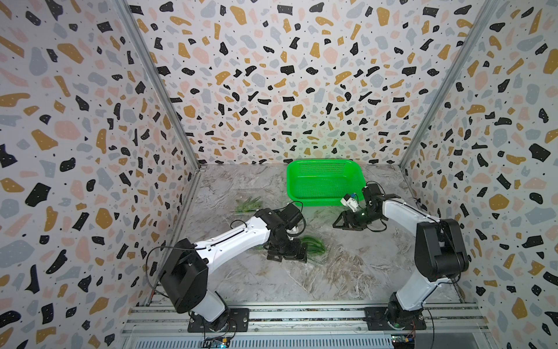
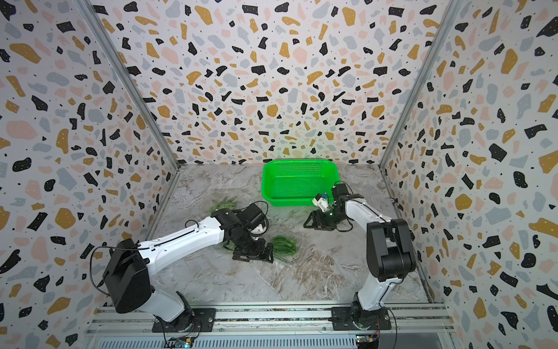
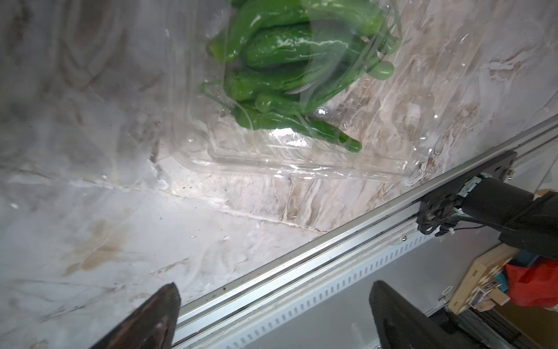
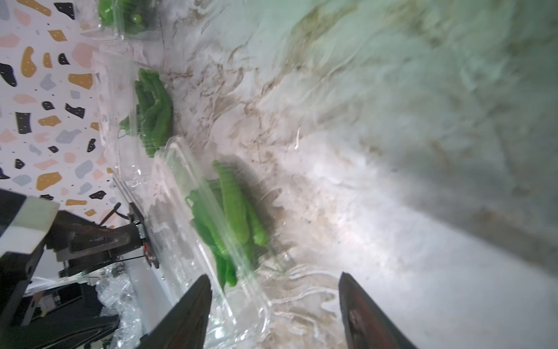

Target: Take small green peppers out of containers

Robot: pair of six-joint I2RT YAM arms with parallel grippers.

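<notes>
In the left wrist view, a clear plastic container (image 3: 302, 165) holds several small green peppers (image 3: 284, 46). My left gripper is open beyond the container's lower edge, with nothing between its fingers. The top left view shows peppers (image 1: 314, 245) just right of that gripper. My right gripper has its fingers apart and nothing held; in the top left view it hangs right of the peppers, in front of the green basket (image 1: 316, 203). The right wrist view shows a nearer container with peppers (image 4: 232, 209) and another pepper bunch (image 4: 154, 110) behind.
More peppers (image 1: 248, 204) lie in a container at the back left, partly behind the left arm. The basket is empty and stands at the back. Bare marble table (image 1: 348, 267) lies right of the middle container, and a metal rail (image 3: 261, 276) borders the front.
</notes>
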